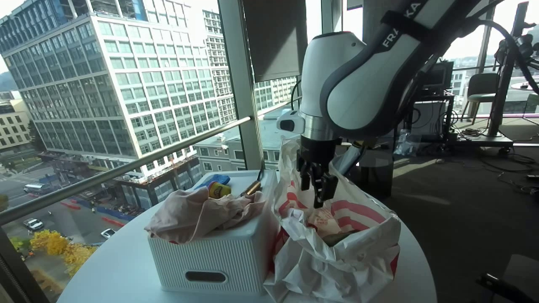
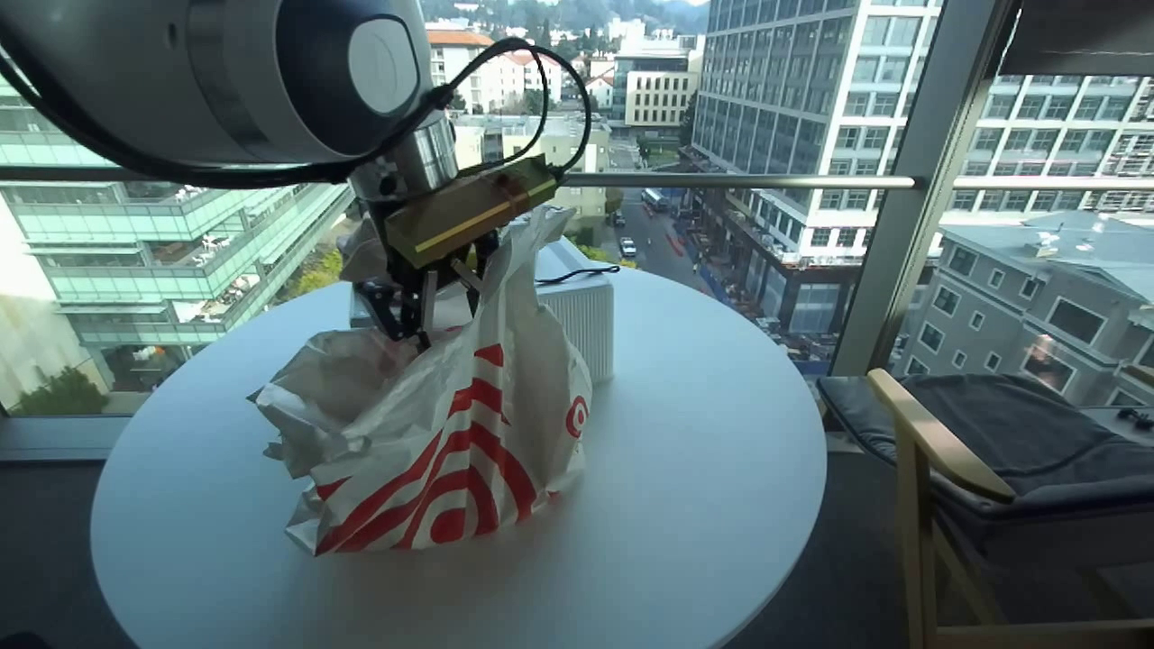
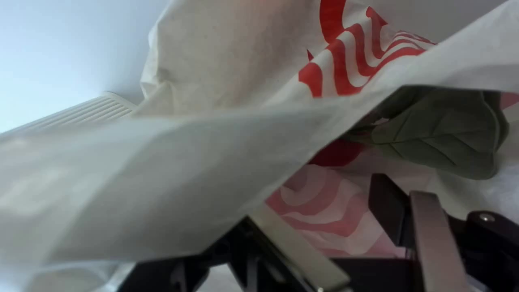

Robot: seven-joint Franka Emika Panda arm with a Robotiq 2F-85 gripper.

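Observation:
A white plastic bag point(image 1: 338, 267) with red markings stands on the round table, its mouth gaping upward. My gripper point(image 1: 317, 194) points down into that mouth. In the wrist view, the fingers point(image 3: 433, 238) stand apart, and only bag plastic shows between them. A fold of plastic point(image 3: 160, 185) covers part of the near finger. Inside the bag lies a grey-green leaf-like item point(image 3: 442, 131), with a dark red object point(image 3: 338, 151) beside it. Whether that is a strawberry, I cannot tell. In exterior view 2, the gripper point(image 2: 422, 324) is partly hidden by the bag's raised side.
Beside the bag stands a white ribbed box point(image 1: 212, 257). On its lid lie a pinkish cloth point(image 1: 197, 212), a yellow tub point(image 1: 218, 190), a blue item point(image 1: 217, 179) and a brown-handled tool point(image 1: 251, 188). The table point(image 2: 692, 454) is clear on the right in exterior view 2.

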